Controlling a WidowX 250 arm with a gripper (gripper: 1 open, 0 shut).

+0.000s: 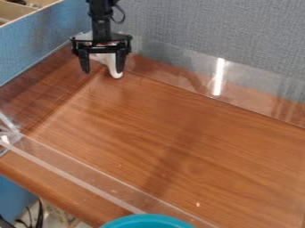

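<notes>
My black gripper (102, 61) hangs at the top left of the camera view, near the back left corner of the wooden table, its fingers spread open. A white elongated object (116, 71) lies just behind and beside the fingers, partly hidden by the gripper. I cannot tell whether they touch.
The wooden surface (167, 142) is clear across the middle and right. Grey padded walls bound it at the back, a blue one at the left with clear edging. A cyan round container (149, 222) sits at the bottom edge, and cables show at the bottom left.
</notes>
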